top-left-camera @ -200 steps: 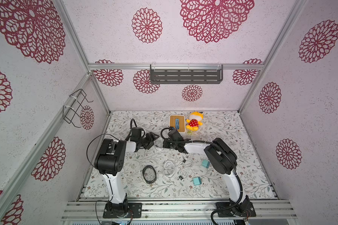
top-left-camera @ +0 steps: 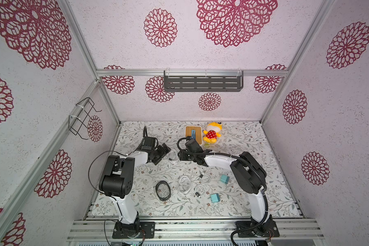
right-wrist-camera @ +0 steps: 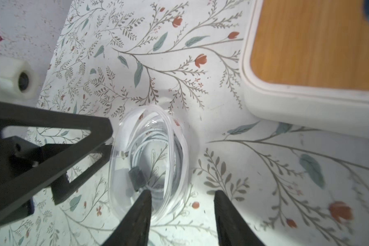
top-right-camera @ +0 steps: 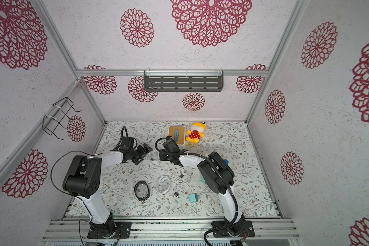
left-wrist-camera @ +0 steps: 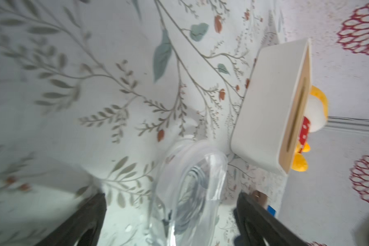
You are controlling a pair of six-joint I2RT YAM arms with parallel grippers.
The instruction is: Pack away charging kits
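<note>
A clear oval container (right-wrist-camera: pixel 183 160) holding a coiled cable with a dark plug (right-wrist-camera: pixel 137 178) sits on the patterned table between my two grippers. My left gripper (top-left-camera: pixel 163 155) stands open on its left; in the left wrist view the container (left-wrist-camera: pixel 194 149) shows between its blurred fingers. My right gripper is part open at the container's right side. One of its fingers (right-wrist-camera: pixel 141 217) overlaps the container's near end in view, and bare table shows between the fingertips. Whether that finger touches the container, I cannot tell.
Behind stand a white box with a slotted wooden lid, a blue item (top-left-camera: pixel 193 134) inside it, and a yellow plush toy (top-left-camera: pixel 212 134). Toward the front lie a black coil (top-left-camera: pixel 157 191), a clear ring-shaped item (top-left-camera: pixel 179 186), small cables (top-left-camera: pixel 198 194) and teal blocks (top-left-camera: pixel 214 198) (top-left-camera: pixel 224 178).
My left gripper has drawn back left and slightly toward the front, away from the container. My right gripper has shifted slightly; its arm's elbow has swung right. The container stays about where it was.
</note>
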